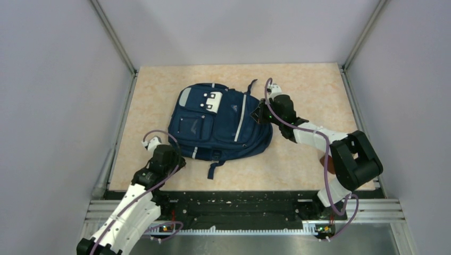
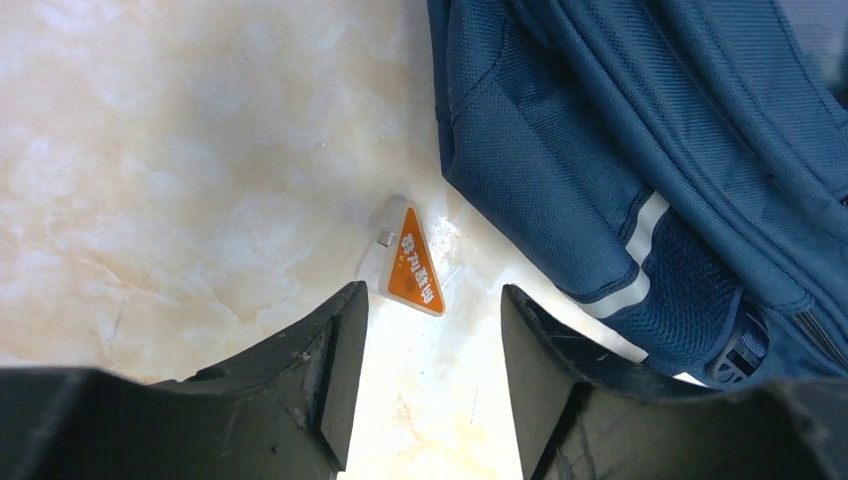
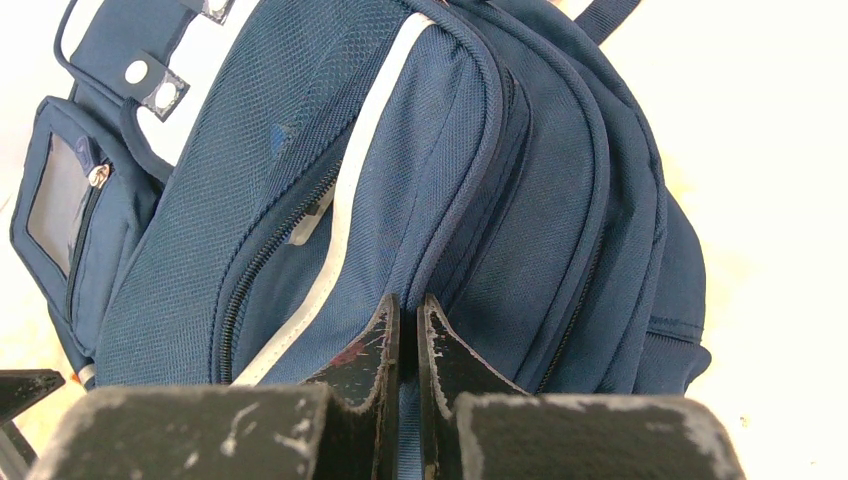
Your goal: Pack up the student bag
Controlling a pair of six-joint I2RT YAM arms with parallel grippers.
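A navy backpack [image 1: 213, 127] lies flat on the table, pockets upward. An orange triangular item with white lettering and a pale body [image 2: 410, 262] lies on the table beside the bag's lower left edge. My left gripper is open above it, nothing between its fingers. My right gripper is shut at the bag's right side, over a dark fabric seam; whether cloth is caught between its fingertips is hard to tell.
A brown object [image 1: 330, 164] sits at the table's right, partly behind the right arm. The table [image 1: 154, 90] is clear at the back left and along the back.
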